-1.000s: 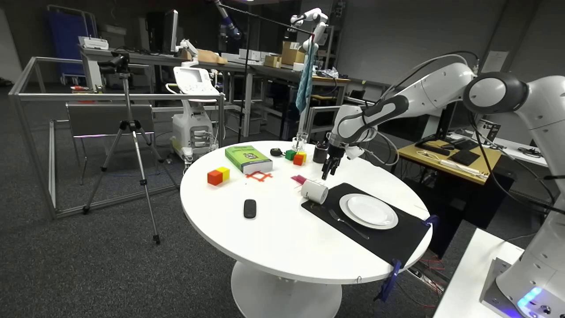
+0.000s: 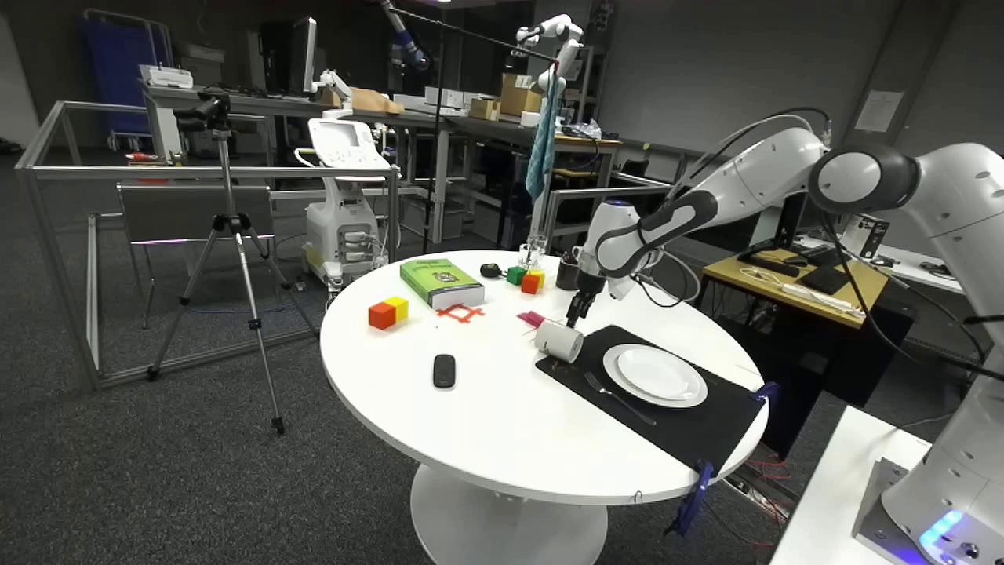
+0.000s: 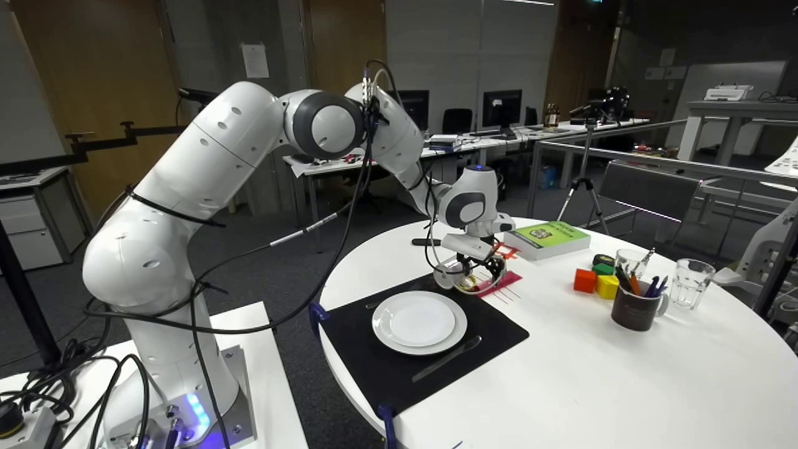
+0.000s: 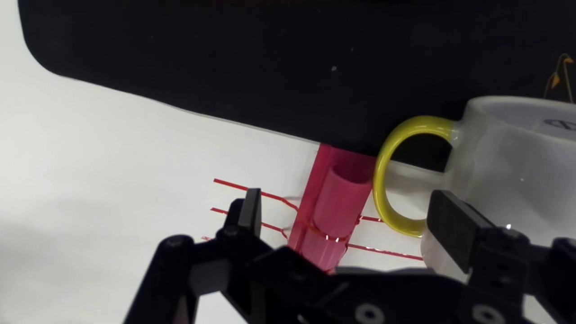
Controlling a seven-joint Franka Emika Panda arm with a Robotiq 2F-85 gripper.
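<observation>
A white mug (image 2: 557,342) with a yellow handle (image 4: 384,178) lies on its side, partly on the black placemat (image 2: 698,421). My gripper stands open just above the table at the mug's handle side. In the wrist view, the right finger (image 4: 452,229) overlaps the mug's body near the handle, but whether it touches cannot be told. The left finger (image 4: 251,210) is over bare white table. A pink tube-like piece (image 4: 340,202) with thin red strands shows in the gap, below the fingers.
Plates (image 2: 656,373) and cutlery lie on the placemat. A dark mug of pens (image 3: 634,307), coloured blocks (image 3: 585,280) and glasses (image 3: 691,283) stand together on the table. A green book (image 2: 442,282) and a black device (image 2: 444,371) are farther off. White table is clear beside the black device.
My gripper has come lower and slightly left in exterior view 1, closer to the mug. The mug and the other table objects have not visibly moved.
</observation>
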